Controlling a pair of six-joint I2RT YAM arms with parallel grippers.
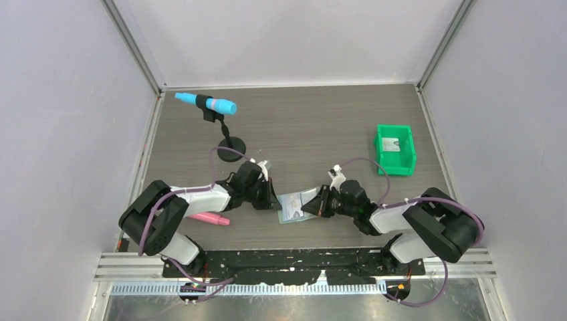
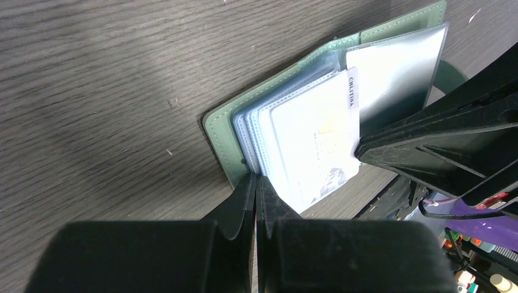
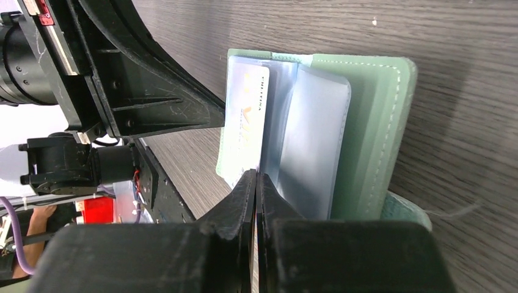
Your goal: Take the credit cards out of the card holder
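The pale green card holder lies open on the table between my grippers, with clear sleeves and a white card showing. My left gripper is shut at the edge of the sleeves; nothing clearly shows between its fingers. My right gripper is shut at the card's edge on the other side, its tips on the card. In the left wrist view the right gripper's black fingers press beside the card.
A green bin with a card inside stands at the right. A blue microphone on a black stand is at the back left. A pink object lies under the left arm. The back middle of the table is clear.
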